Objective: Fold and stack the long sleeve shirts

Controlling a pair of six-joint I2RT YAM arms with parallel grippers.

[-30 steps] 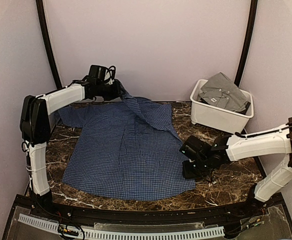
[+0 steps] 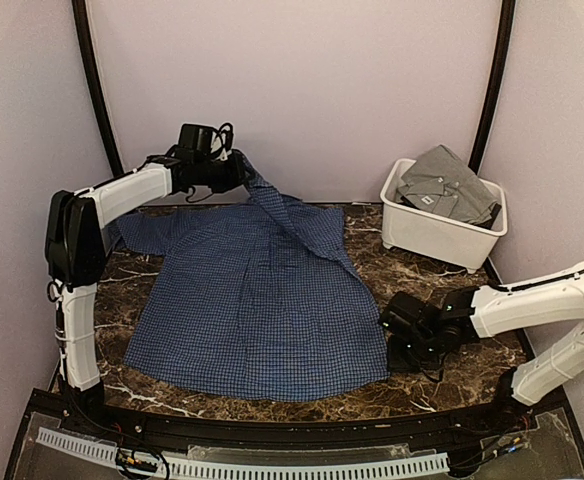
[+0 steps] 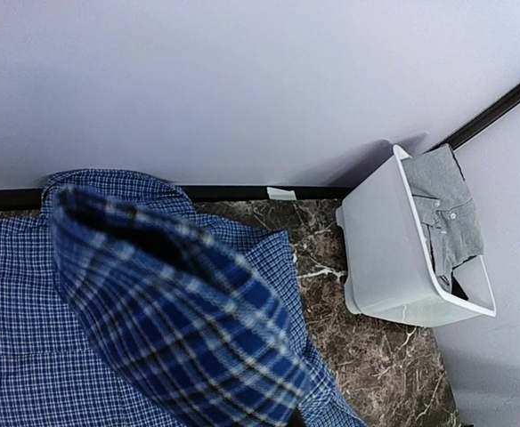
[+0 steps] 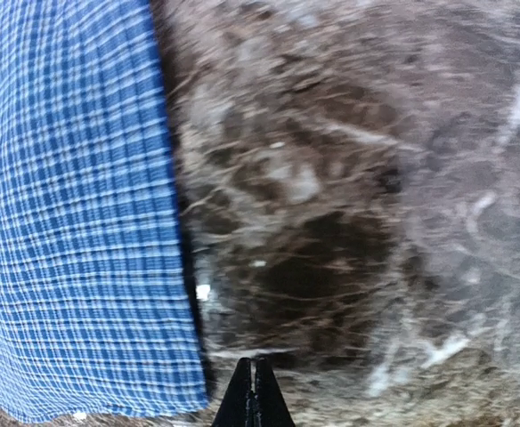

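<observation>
A blue checked long sleeve shirt (image 2: 252,310) lies spread on the dark marbled table, its hem toward the front. One sleeve (image 3: 180,311) is lifted and drawn across the collar area, with my left gripper (image 2: 244,172) shut on its end; the fingers themselves are mostly covered by cloth in the left wrist view. At the shirt's lower right corner, my right gripper is shut with nothing between its fingers. The shirt's edge (image 4: 184,267) runs just left of those fingertips, outside them, over bare table.
At the back right stands a white bin (image 2: 442,240) with a grey shirt (image 2: 447,187) inside. Bare table (image 2: 357,235) shows between the bin and the blue shirt. Pale walls close in the back and sides.
The right gripper has gone from open to shut and shifted right and toward the front, off the shirt's edge. Its fingers missed the shirt's lower right corner and caught none of the cloth. The left gripper has moved slightly, still with the sleeve.
</observation>
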